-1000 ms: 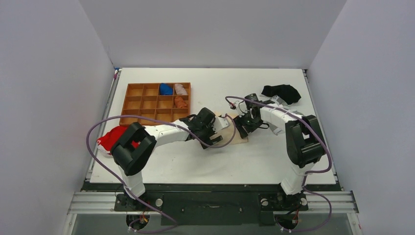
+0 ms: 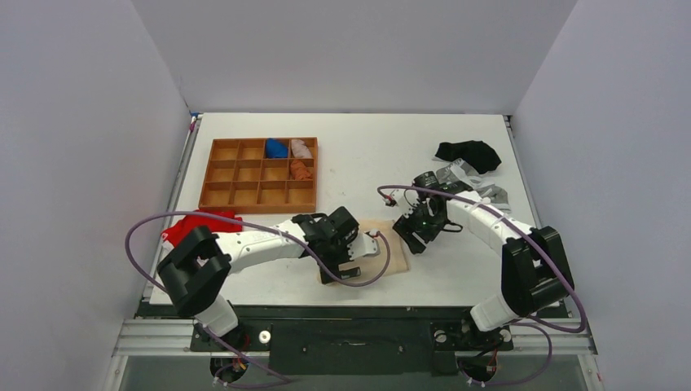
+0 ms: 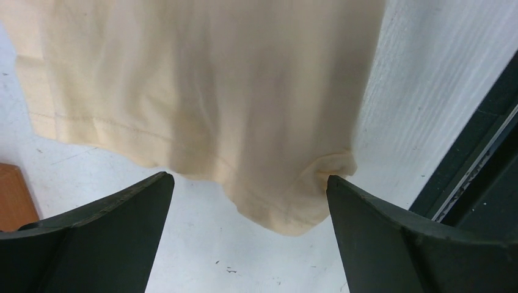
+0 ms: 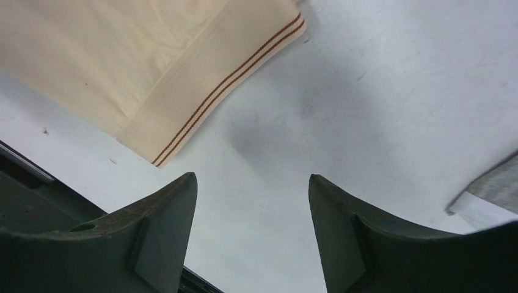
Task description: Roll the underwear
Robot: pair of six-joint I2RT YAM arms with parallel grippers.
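Beige underwear (image 2: 394,252) lies spread on the white table, partly covered by both grippers in the top view. Its waistband (image 4: 211,85), edged with two brown stripes, faces right. In the left wrist view the cloth (image 3: 244,91) has soft creases and a small folded corner near one finger. My left gripper stands open over the left end of the cloth, and nothing is clamped between its fingers. On the other side my right gripper is open over bare table, just off the waistband edge.
A brown compartment box (image 2: 259,174) stands at the back left, with blue, pink and orange rolled cloths in a few cells. Red cloth (image 2: 208,221) lies left of the left arm. Grey cloths (image 2: 461,173) and a black cloth (image 2: 470,155) are piled at the back right.
The underwear has come toward the table's front edge, along with both arms. At the waistband side, the right gripper now stands clear of the cloth; the left has shifted slightly left.
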